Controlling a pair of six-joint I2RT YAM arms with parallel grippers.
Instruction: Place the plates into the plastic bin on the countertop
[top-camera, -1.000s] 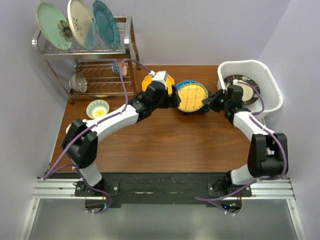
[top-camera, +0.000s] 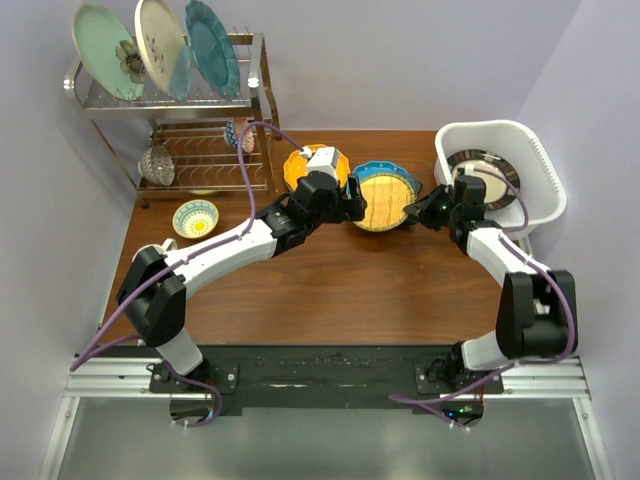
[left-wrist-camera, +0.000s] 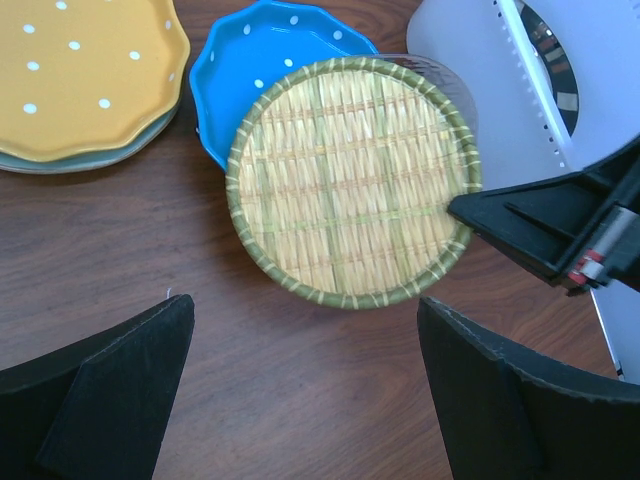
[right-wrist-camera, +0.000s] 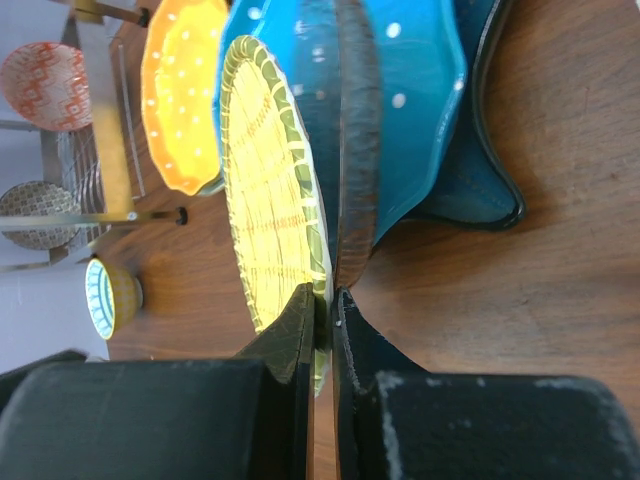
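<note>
A round woven plate is gripped at its right rim by my right gripper, tilted in the right wrist view. Behind it lie a blue dotted plate and a yellow scalloped plate on another plate. My left gripper stands open left of the woven plate, with empty space between its fingers in the left wrist view. The white plastic bin at the back right holds a dark-rimmed plate.
A metal rack at the back left holds several upright plates and bowls. A small patterned bowl sits in front of it. The front middle of the counter is clear.
The woven plate has shifted slightly toward the front, still held by my right gripper. My left arm has moved a little forward from where it was a second ago.
</note>
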